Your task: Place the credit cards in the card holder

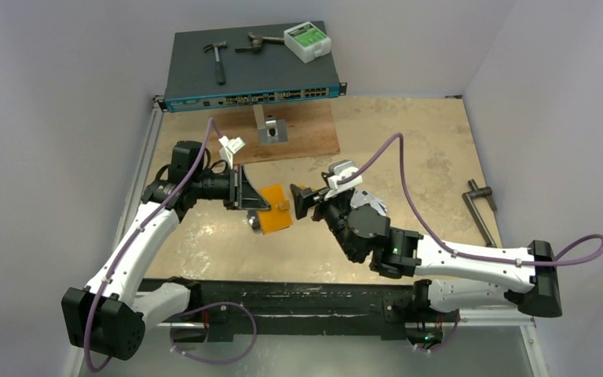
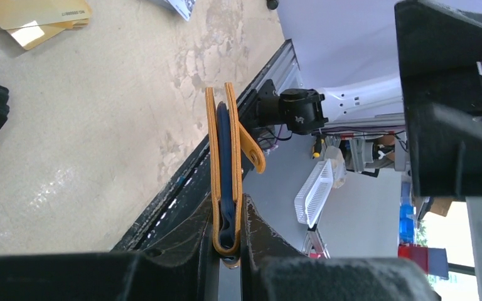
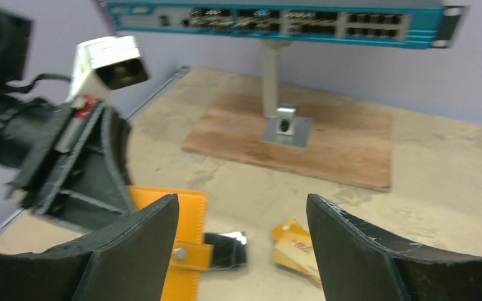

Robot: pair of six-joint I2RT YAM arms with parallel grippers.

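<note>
An orange card holder [image 1: 275, 212] is gripped by my left gripper [image 1: 264, 206], which is shut on it. In the left wrist view the holder [image 2: 234, 163] appears edge-on, with a dark inside between its orange walls and a strap on one side. My right gripper stands open and empty, just right of the holder and apart from it. Gold cards [image 3: 296, 251] lie on the table, mostly hidden by the right gripper from above. Silver cards [image 1: 367, 201] are partly covered by the right arm.
A dark flat item [image 3: 226, 249] rests on the table behind the holder. Toward the back, a metal bracket [image 1: 272, 132] stands on a wooden board [image 1: 314, 133] below a rack unit [image 1: 228, 67]. A black tool [image 1: 480, 206] lies by the right edge. The back right table is clear.
</note>
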